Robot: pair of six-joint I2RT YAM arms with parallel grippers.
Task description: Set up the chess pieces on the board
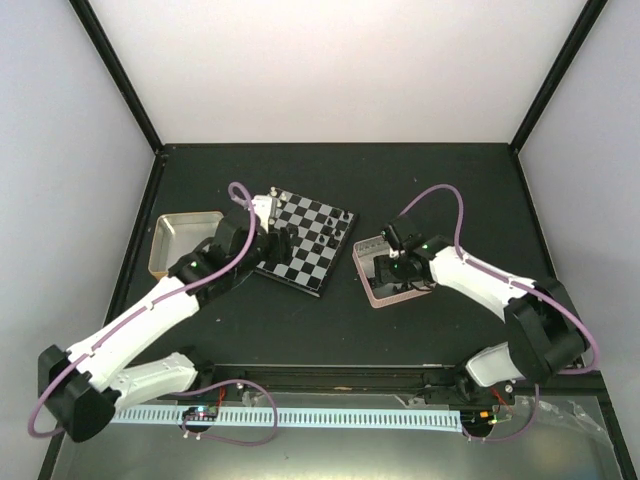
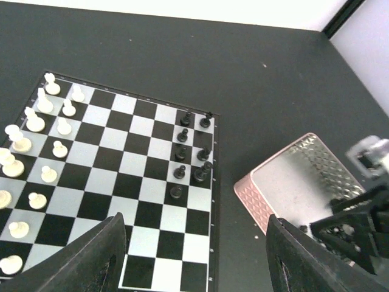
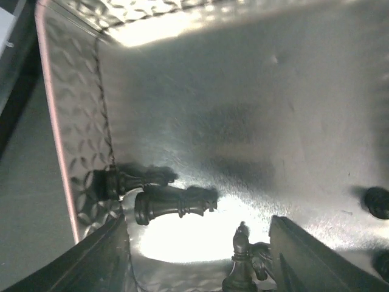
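The chessboard (image 2: 160, 243) carries white pieces (image 2: 36, 121) along its left ranks and several black pieces (image 2: 200, 173) at the far right. My left gripper (image 1: 280, 240) hangs above the board, fingers apart with nothing visible between them. My right gripper (image 1: 390, 265) is down over the pink-rimmed bin (image 2: 248, 196), fingers apart, above loose black pieces, among them a lying king (image 3: 174, 204), another lying piece (image 3: 130, 182) and two crossed pieces (image 3: 240, 261) at the near edge.
An empty-looking metal tray (image 1: 178, 240) stands left of the board. The dark table (image 1: 420, 170) is clear at the back and between board and front edge.
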